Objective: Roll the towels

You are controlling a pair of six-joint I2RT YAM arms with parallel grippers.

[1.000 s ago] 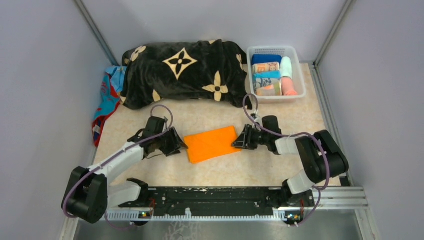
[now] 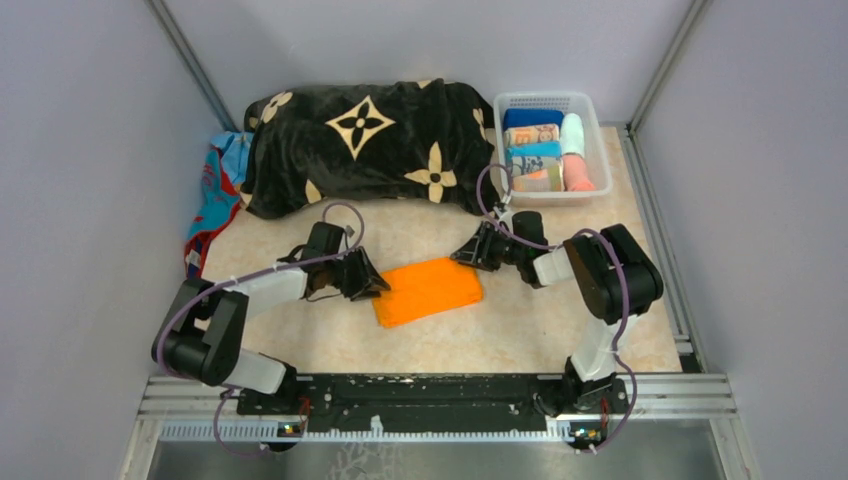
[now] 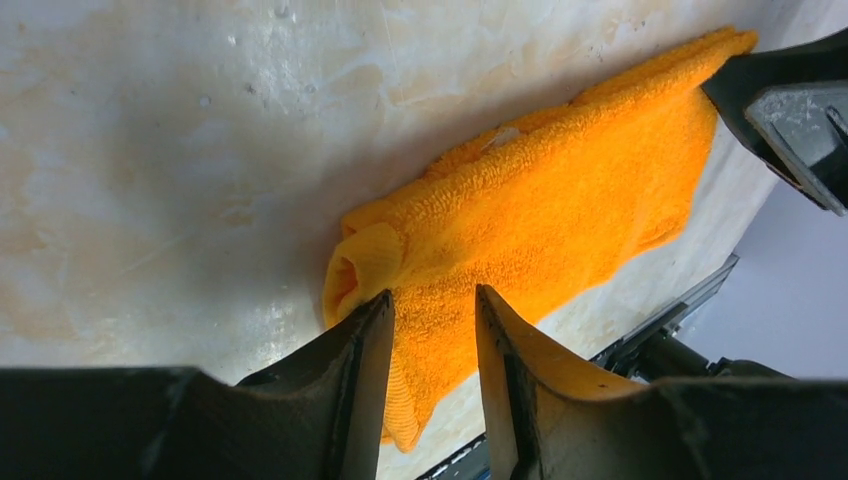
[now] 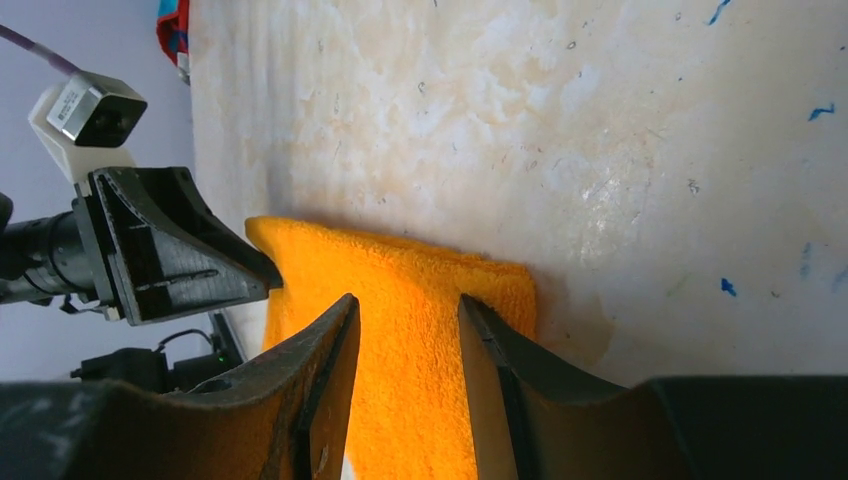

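An orange towel [image 2: 430, 292] lies flat on the table, its far edge slightly raised and folded, seen close up in the left wrist view [image 3: 570, 210] and right wrist view [image 4: 390, 340]. My left gripper [image 2: 375, 284] is at its far left corner, narrowly closed on the towel's edge [image 3: 365, 270]. My right gripper [image 2: 465, 255] is at the far right corner, fingers partly apart over the towel's edge; whether they grip it is unclear.
A dark patterned blanket [image 2: 380, 180] covers the back. A white basket [image 2: 600, 150] of rolled towels stands at the back right. A blue and red cloth [image 2: 215, 210] lies at the left. The near table is clear.
Both grippers have come onto the towel's far corners: the left moved right, the right moved back from the towel's right side. The towel's far edge shifted slightly.
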